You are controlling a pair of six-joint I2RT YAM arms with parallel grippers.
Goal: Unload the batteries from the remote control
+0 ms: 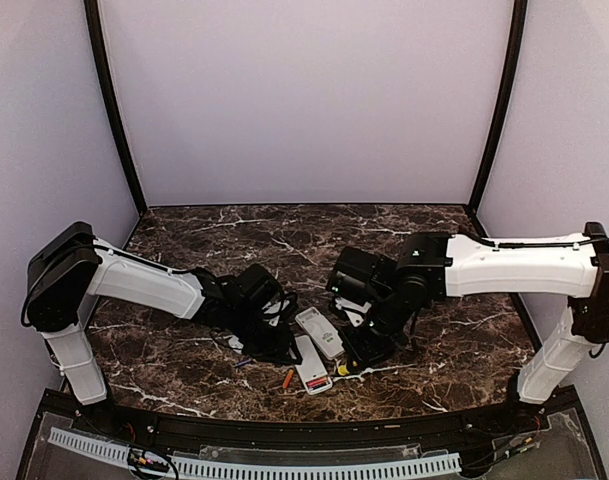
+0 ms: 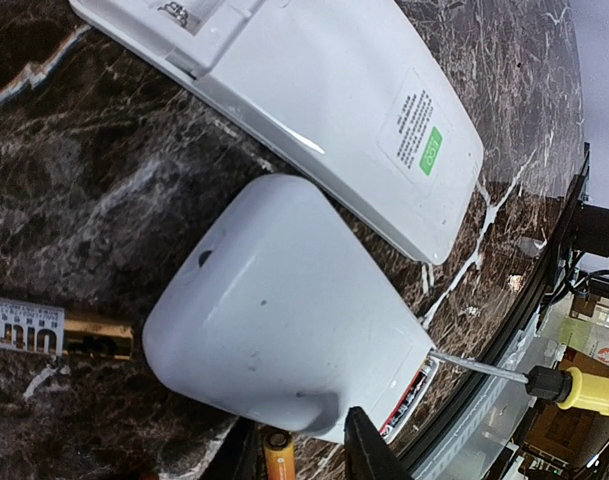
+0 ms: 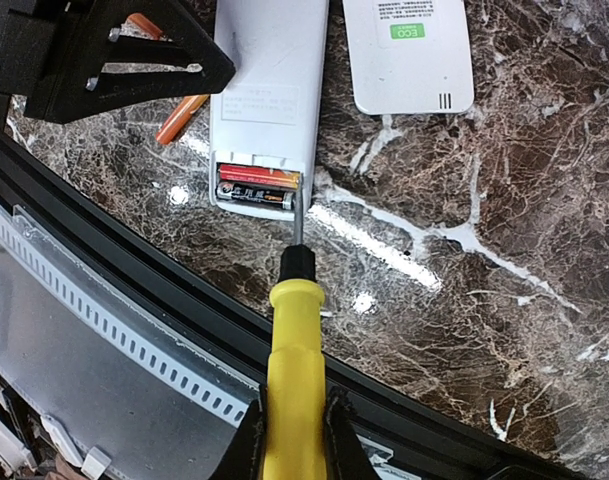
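The white remote (image 3: pixel 264 110) lies with its battery bay open at the front end, two batteries (image 3: pixel 254 176) inside. My right gripper is shut on a yellow screwdriver (image 3: pixel 295 350), its metal tip at the right end of the bay. My left gripper is low over the remote's other end, fingers part open around its edge; whether they touch it is unclear. Loose orange batteries (image 3: pixel 180 120) lie left of the remote in the right wrist view.
A second white piece (image 3: pixel 409 55) with an ECO label lies beside the remote. The back of the marble table is clear; the front rail (image 1: pixel 234 425) runs just below the work.
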